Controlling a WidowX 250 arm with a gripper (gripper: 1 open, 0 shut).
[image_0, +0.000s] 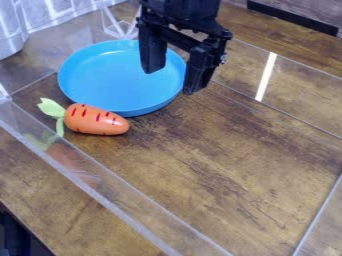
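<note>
My black gripper (175, 62) hangs at the top centre, over the right part of a light blue plate (102, 82), with its two fingers apart and nothing seen between them. An orange toy carrot (96, 120) with red stripes and pale green leaves lies on the wooden table just in front of the plate, toward the left. Part of the plate's back right is hidden behind the gripper.
The wooden table (227, 180) is clear to the right and in front. Clear transparent strips run along the left and right. A white crumpled cloth or plastic (16, 20) is at the top left corner.
</note>
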